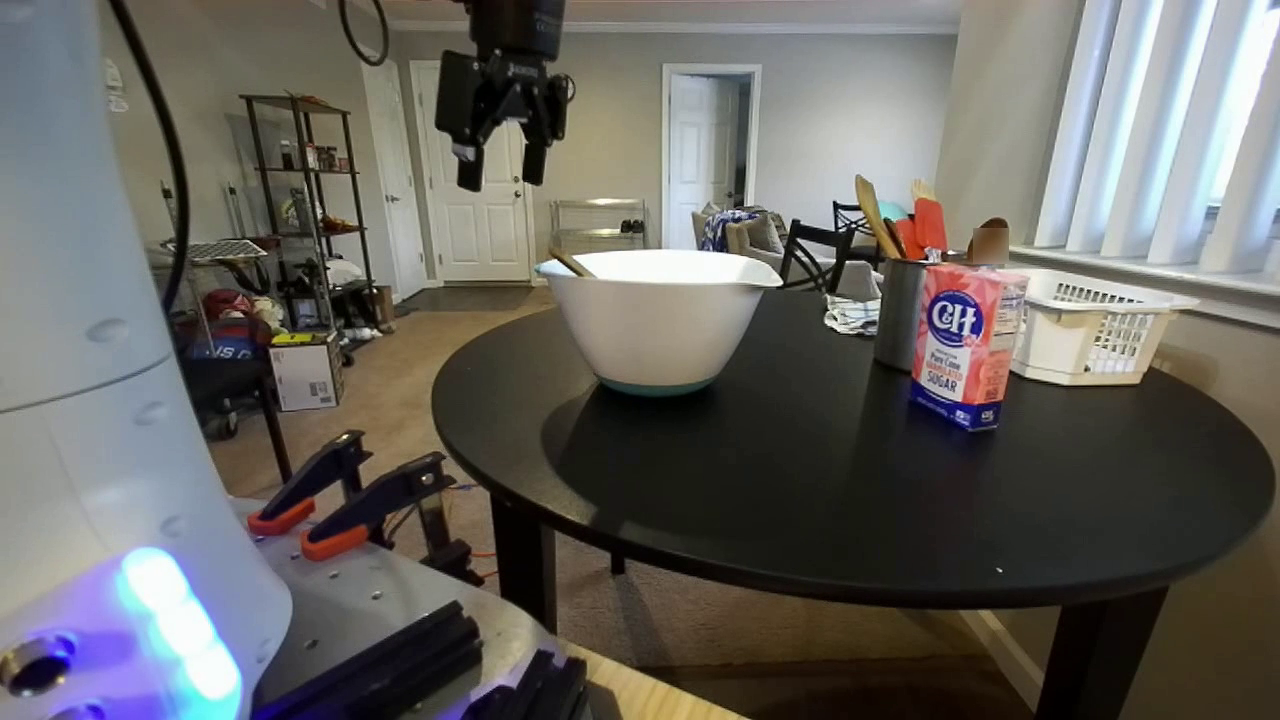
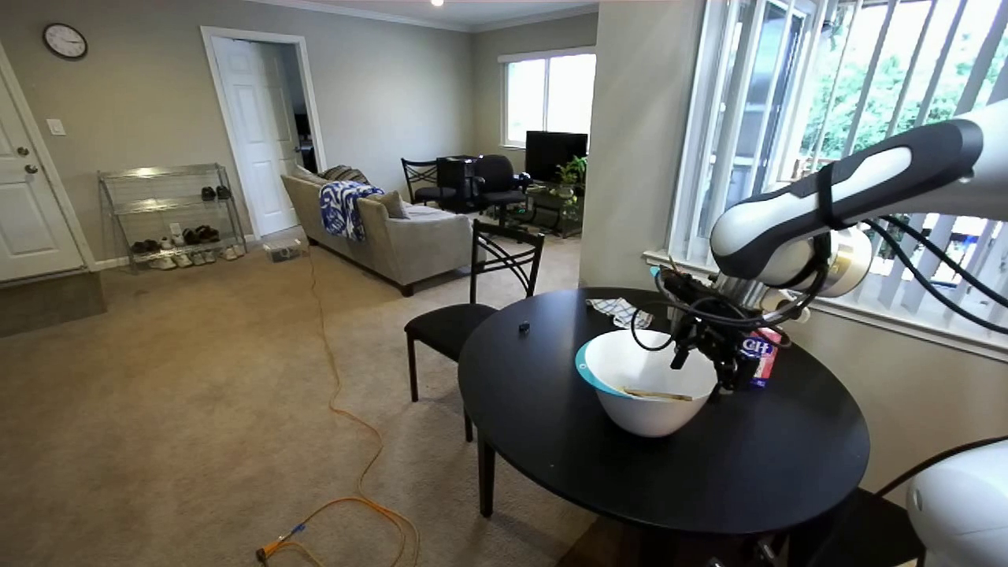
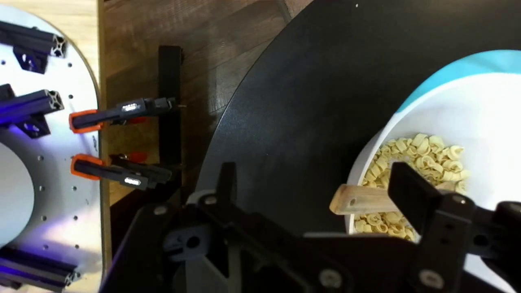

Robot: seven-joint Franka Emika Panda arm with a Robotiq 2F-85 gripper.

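My gripper (image 1: 501, 178) stands open above and to the left of the white mixing bowl (image 1: 666, 318), with nothing held between its fingers. In the wrist view, the left finger (image 3: 226, 183) is over the bare table, while the right finger (image 3: 408, 188) overlaps a wooden utensil (image 3: 364, 199) that leans on the bowl's rim. Curled pale pasta (image 3: 430, 158) lies in the bottom of the bowl, partly hidden by the gripper. The bowl has a teal edge (image 3: 469, 63). From the second exterior view, the utensil (image 2: 657, 394) is seen inside the bowl, its handle up over the rim.
A sugar carton (image 1: 966, 348), a metal holder of utensils (image 1: 900, 314), a white basket (image 1: 1086, 330) and a cloth (image 1: 852, 314) occupy the table's window side. The front of the black round table (image 1: 768, 504) is clear. Clamps (image 1: 378, 498) grip the robot's base plate.
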